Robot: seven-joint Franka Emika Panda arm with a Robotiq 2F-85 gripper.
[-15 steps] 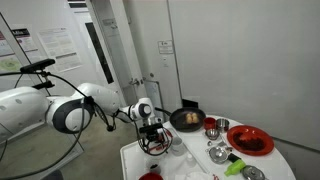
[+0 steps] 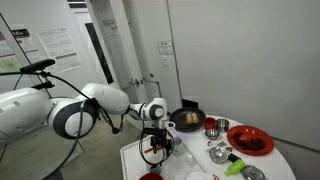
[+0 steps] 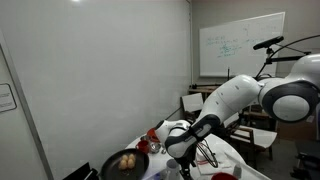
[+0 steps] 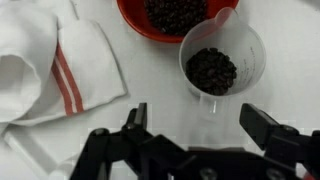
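Note:
A clear plastic cup with a handle holds dark beans in the wrist view. Its handle points down the frame, toward my gripper. The two black fingers stand wide apart on either side of that handle, with nothing held between them. Just beyond the cup is a red bowl of similar beans, cut off by the frame's top edge. In exterior view 1 my gripper hangs low over the white table; its fingertips are too small there to judge height.
A white towel with a red stripe lies left of the cup. Farther along the table are a dark pan, a large red dish, metal bowls and a green item.
The gripper has moved somewhat right and lower in exterior view 1. The pan, dishes and bowls have stayed where they were.

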